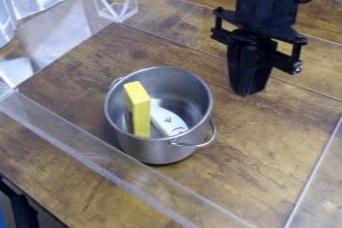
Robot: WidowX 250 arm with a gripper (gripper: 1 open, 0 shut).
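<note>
A steel pot (178, 146) with wire handles stands on the wooden board left of centre. Inside it a yellow block (138, 107) stands upright at the left, and a white object (170, 121) lies on the bottom beside it. My black gripper (247, 80) hangs up and to the right of the pot, clear of it, pointing down with its fingers shut and nothing visible between them.
Clear plastic walls (80, 132) border the wooden work area. The board (267, 162) is bare to the right of the pot and to its upper left. White fabric is at the top left corner.
</note>
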